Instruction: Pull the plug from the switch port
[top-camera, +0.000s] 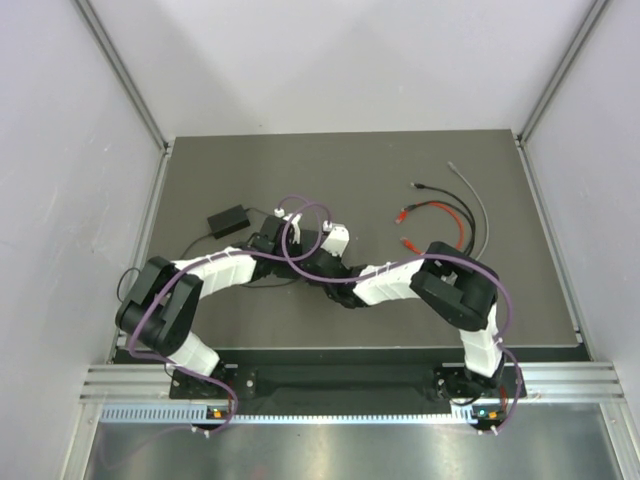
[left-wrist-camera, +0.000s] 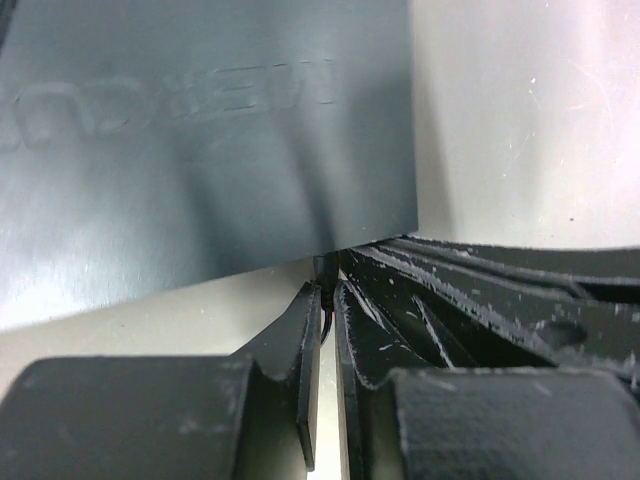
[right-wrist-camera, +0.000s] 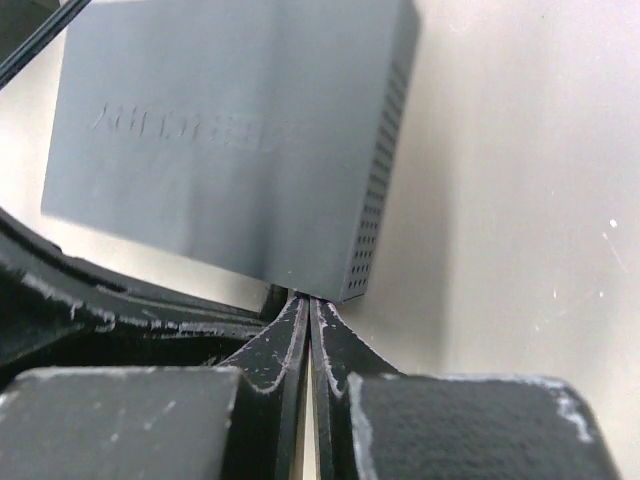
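The dark grey switch (left-wrist-camera: 230, 150) fills the upper part of the left wrist view, and its near edge meets the black plug (left-wrist-camera: 326, 268). My left gripper is shut on this plug, just below the edge. In the right wrist view the switch (right-wrist-camera: 220, 120) shows its face and a perforated side. My right gripper is shut with nothing between its fingers, its tips at the switch's lower edge near the corner. Seen from the top, the arms hide most of the switch; the port opening itself is hidden.
A black box (top-camera: 229, 221) with cables lies behind the left arm. Black, red (top-camera: 408, 243) and grey (top-camera: 482, 205) cables lie at the right of the grey table (top-camera: 350, 180). The two grippers are very close together. The table's back half is mostly clear.
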